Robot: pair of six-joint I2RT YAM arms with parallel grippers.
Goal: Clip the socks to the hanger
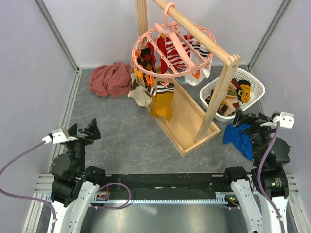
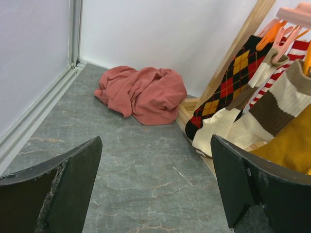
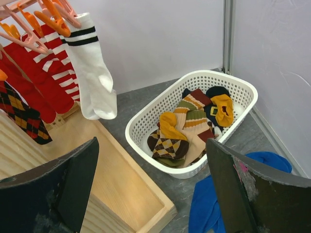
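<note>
Several socks hang from the pink round hanger [image 1: 141, 65], among them a mustard sock [image 1: 163, 106], a black-and-red argyle sock [image 2: 227, 90] and a white sock with black stripes [image 3: 93, 73]. Pink and orange clips [image 3: 52, 20] hold them by their tops. In the white basket [image 3: 146, 108] lie more socks, such as a brown-and-yellow argyle sock [image 3: 170, 145]. My left gripper [image 1: 86, 128] stands open and empty over the floor at the left. On the right, my right gripper [image 1: 249, 121] is also open with nothing between its fingers, near the basket's front side.
A wooden stand [image 1: 194, 121] carries the hanger and parts the two arms. A reddish cloth [image 1: 111, 79] lies at the back left and a blue cloth [image 1: 240, 141] under the right gripper. Grey floor [image 1: 116, 136] is clear at centre left.
</note>
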